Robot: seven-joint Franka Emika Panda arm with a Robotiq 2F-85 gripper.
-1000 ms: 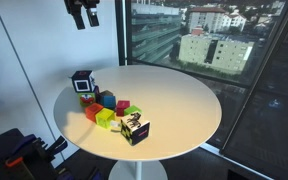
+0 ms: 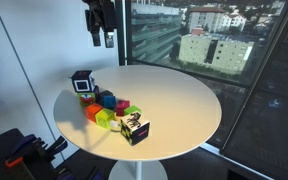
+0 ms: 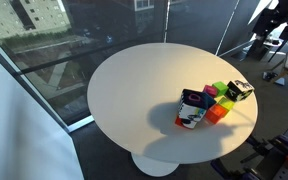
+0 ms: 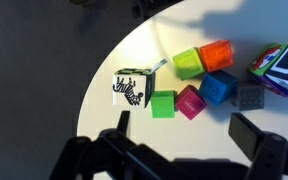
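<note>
My gripper [image 2: 102, 40] hangs high above the back left of the round white table, its two fingers apart. Looking down in the wrist view, the open gripper has the green and crimson blocks showing between its fingers. A box with a zebra picture [image 4: 130, 90] lies at the upper left there. Near it are a green block [image 4: 163, 104], a crimson block [image 4: 190, 102], a yellow-green block [image 4: 188, 63], an orange-red block [image 4: 218, 55], a blue block [image 4: 219, 87] and a black block [image 4: 248, 97]. A larger black-and-white box [image 2: 82, 81] rests on a colourful block [image 2: 87, 98].
The blocks cluster on one side of the table; the rest of its top [image 3: 139, 80] is bare. Large windows [image 2: 204, 40] stand behind the table. Dark equipment with cables [image 2: 34, 150] is at the lower left.
The blocks stay where they were.
</note>
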